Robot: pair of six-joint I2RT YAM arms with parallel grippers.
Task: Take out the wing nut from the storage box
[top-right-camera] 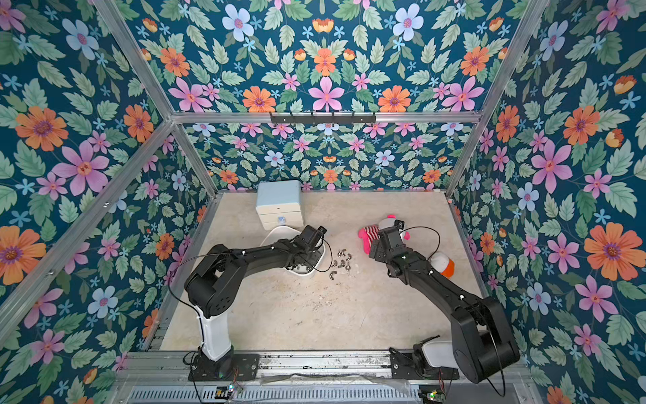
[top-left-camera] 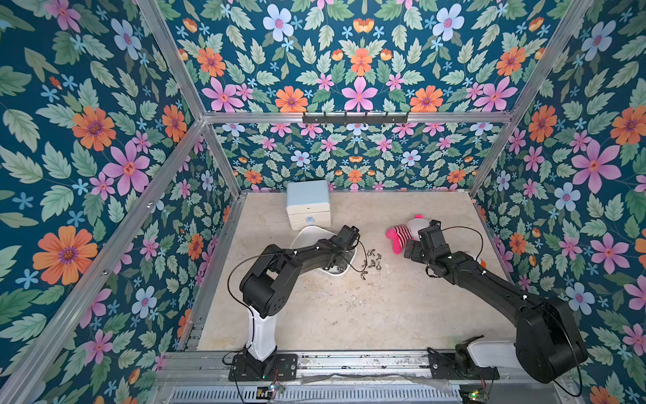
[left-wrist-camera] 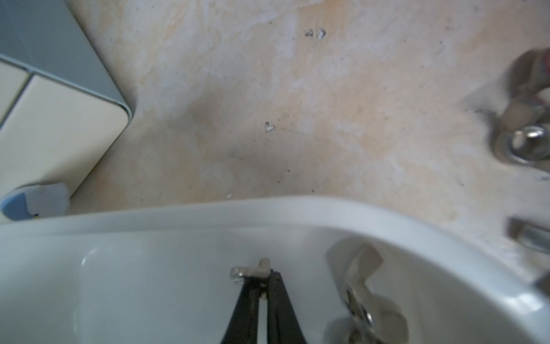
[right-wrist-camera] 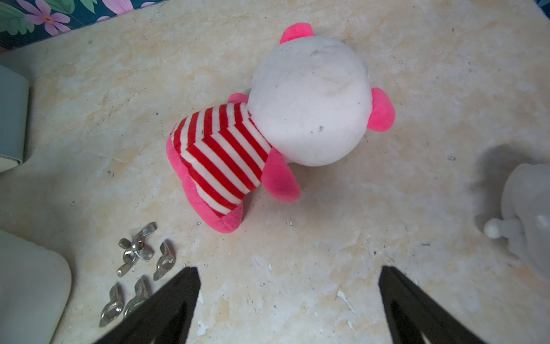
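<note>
My left gripper is shut on a small metal wing nut (left-wrist-camera: 250, 273), inside the white storage box (left-wrist-camera: 303, 213). Its narrow black fingers (left-wrist-camera: 279, 312) nearly meet, and the nut shows at their tips, close to the box's wall. Another wing nut (left-wrist-camera: 366, 298) lies in the box to the right, partly cut off by the frame. From above, the left arm covers much of the box (top-left-camera: 306, 232). My right gripper stands open over bare table, its dark fingers (right-wrist-camera: 409, 306) wide apart with nothing between them.
Several loose wing nuts (right-wrist-camera: 134, 249) lie on the table right of the box. A blue-topped drawer cabinet (top-left-camera: 308, 195) stands behind it. The striped plush toy (right-wrist-camera: 229, 154) lies near the right gripper, and a white-and-orange object (top-right-camera: 442, 264) sits farther right. The front table is clear.
</note>
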